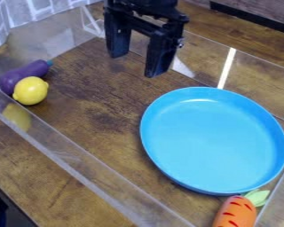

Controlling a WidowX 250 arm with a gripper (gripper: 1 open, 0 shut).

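The black gripper point(138, 49) hangs at the top centre over the wooden floor of the tray, its two fingers apart with nothing visible between them. Below and to its right lies an empty blue plate point(213, 137). At the left are a yellow lemon point(31, 90) and, just behind it, a purple eggplant point(21, 76). An orange carrot point(236, 215) with a pale green top lies at the lower right, beyond the plate's near edge.
A clear plastic wall point(85, 173) runs diagonally across the lower left. The brown floor between the lemon and the plate is bare.
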